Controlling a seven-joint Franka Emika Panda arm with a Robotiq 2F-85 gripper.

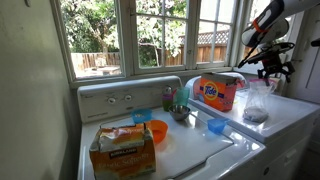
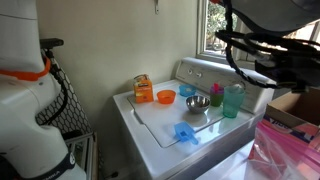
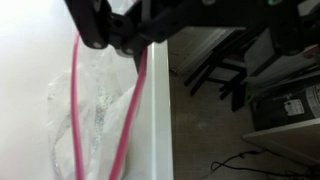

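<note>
A clear plastic bag with a pink-edged mouth stands on the right-hand white machine, something whitish at its bottom. In the wrist view the bag lies below my gripper, its two pink strips running up toward the fingers. My gripper is open just over the bag's top; whether a finger touches the plastic I cannot tell. The arm hides the gripper in exterior view 2, where only the pink edge and part of the bag show at the lower right.
An orange Tide box stands beside the bag, by the window. On the left machine are a Kirkland box, an orange bowl, a metal bowl and a blue scoop. The white top's edge drops to the floor.
</note>
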